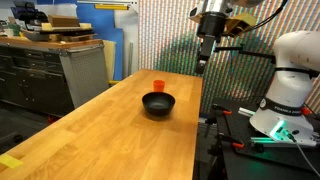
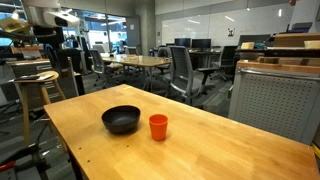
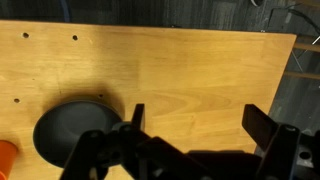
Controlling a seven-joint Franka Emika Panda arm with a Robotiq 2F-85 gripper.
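Observation:
A black bowl rests on the wooden table, with a red cup standing beside it. From the other side, the red cup is to the right of the black bowl. My gripper hangs high over the table's edge, pointing down and well clear of both objects. In the wrist view the gripper has its two dark fingers wide apart, with only bare wood between them. The bowl shows at the lower left, and part of the cup is cut off by the left edge.
The wooden table is otherwise nearly clear, with a wide free stretch away from the bowl. Beyond it stand office chairs and a grey cabinet. A yellow strip lies at one table corner.

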